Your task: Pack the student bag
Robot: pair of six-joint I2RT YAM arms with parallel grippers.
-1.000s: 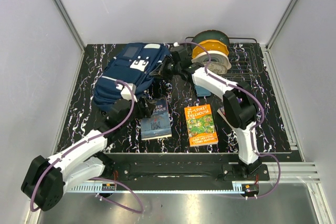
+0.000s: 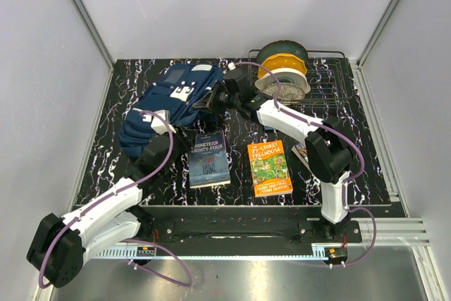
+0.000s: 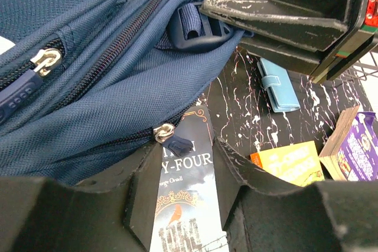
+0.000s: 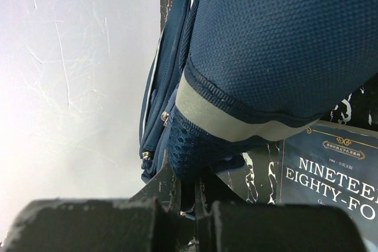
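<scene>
The dark blue bag [image 2: 168, 96] lies at the back left. My right gripper is shut on the bag's mesh-edged fabric. In the left wrist view, the right gripper's fingers [image 3: 274, 13] press at the bag beside a black buckle [image 3: 201, 33]. My left gripper is part open at the bag's front edge. A zipper pull [image 3: 165, 134] with a dark tab shows just ahead of its fingers, not visibly pinched. Beneath lies the Nineteen Eighty-Four book [image 2: 209, 167]. The orange Treehouse book [image 2: 270, 170] lies to its right.
A light-blue wallet [image 3: 277, 87] and a purple book [image 3: 357, 146] lie farther right, partly covered by the right arm in the top view. A wire rack [image 2: 331, 82] with bowls and plates stands at the back right.
The left gripper has moved a little left, closer to the bag, uncovering more of the Nineteen Eighty-Four book. The right gripper has shifted left, and the bag's front part has shifted left too.
</scene>
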